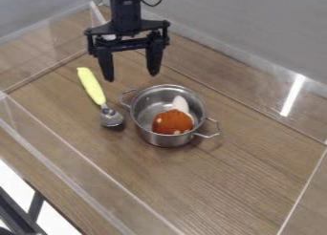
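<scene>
My black gripper (129, 59) hangs open over the upper middle, fingers spread wide, nothing between them, above and a little left of a steel pot (147, 124). The pot has two side handles and holds an orange round object (171, 122) and a white piece behind it. Left of the pot lies a yellow, long object (90, 85), with a rounded metal piece (110, 117) at its lower end.
The wooden surface (236, 186) is clear at the front and right. Pale walls (255, 38) bound it at the back and left.
</scene>
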